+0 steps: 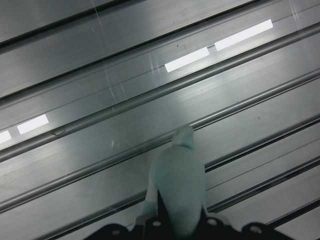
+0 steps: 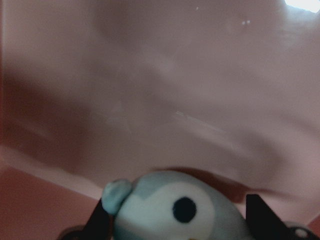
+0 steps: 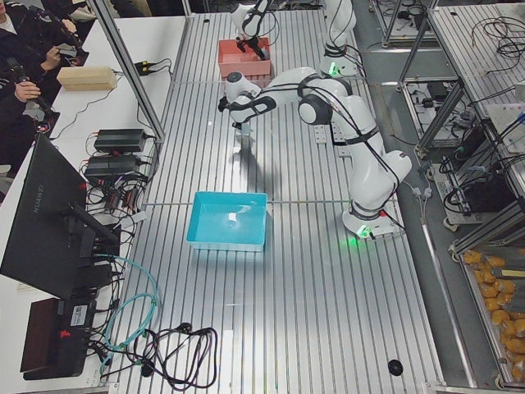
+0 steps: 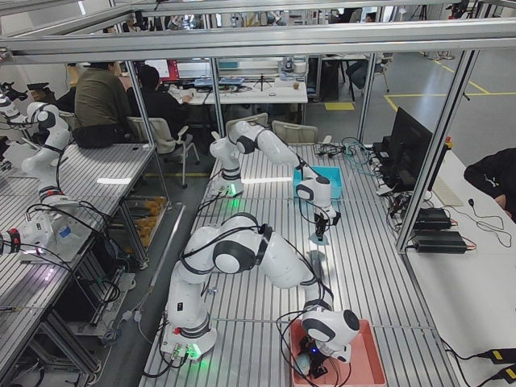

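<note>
My left gripper (image 3: 241,123) hangs over the middle of the slatted table, shut on a pale teal soft toy (image 1: 177,180) that shows at the bottom of the left wrist view. Inside the red bin (image 4: 367,359) at the far end, my right gripper (image 4: 314,363) is low, around a pale blue-and-white plush toy (image 2: 165,220) with a black eye. The toy sits between the two dark fingers in the right wrist view; whether they are closed on it is unclear.
An empty turquoise bin (image 3: 225,222) stands nearer the camera in the left view. Cables (image 3: 180,361) lie at the near left corner, and a monitor (image 3: 45,217) and electronics line the side table. The table between the bins is mostly clear.
</note>
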